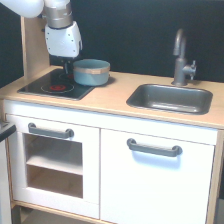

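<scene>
At the upper left of the camera view, my white arm comes down with its black gripper (67, 66) over the dark stovetop (57, 86), just left of a blue-grey pot (91, 78). The pot stands at the back right of the stovetop, on or beside its edge. Whether the gripper's fingers are open or shut is hard to make out, and I cannot tell if they touch the pot.
A wooden counter (118, 92) holds a steel sink (170, 98) with a grey faucet (180, 60) on the right. Below are white cabinet doors (160, 180) with grey handles. A dark wall stands behind.
</scene>
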